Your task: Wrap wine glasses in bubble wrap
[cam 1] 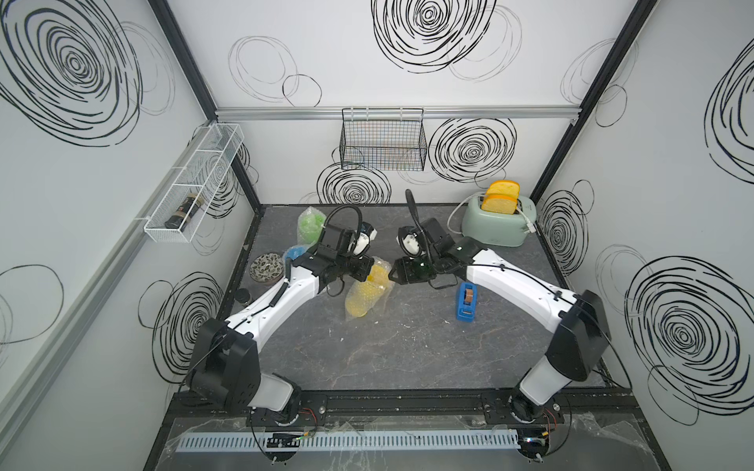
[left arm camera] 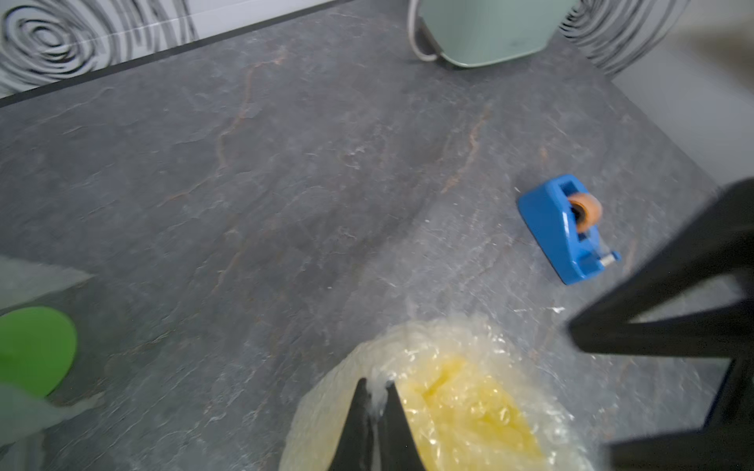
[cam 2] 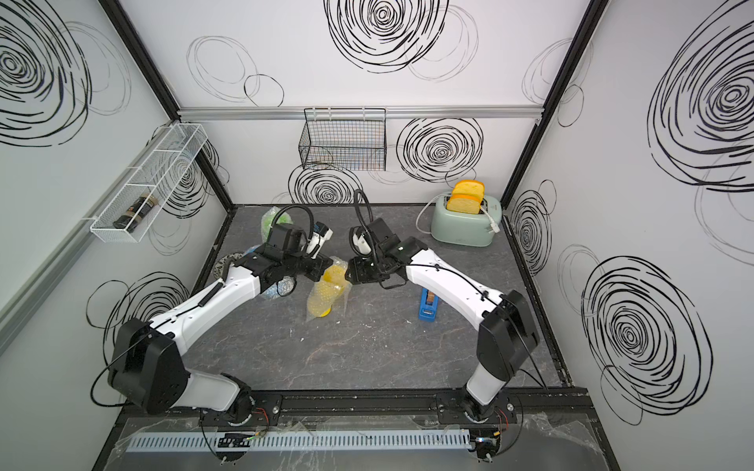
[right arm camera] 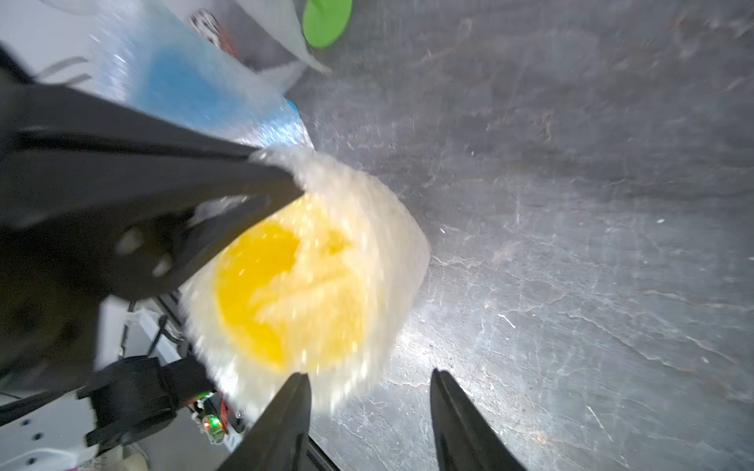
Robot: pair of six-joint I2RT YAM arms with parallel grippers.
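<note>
A yellow glass in bubble wrap (cam 1: 363, 294) stands tilted between my grippers, its mouth upward in both wrist views. My left gripper is shut at the wrap's rim, pinching the film. My right gripper stands part open beside the glass, with nothing between its fingertips. A wrapped green glass (cam 1: 312, 225) and a wrapped blue one (right arm camera: 180, 78) are at the back left, partly hidden by my left arm in the top views.
A blue tape dispenser (cam 1: 465, 302) lies right of centre. A mint toaster (cam 1: 495, 227) stands at the back right. A round bowl of small pieces (cam 1: 265, 267) is at the left. The front middle of the table is clear.
</note>
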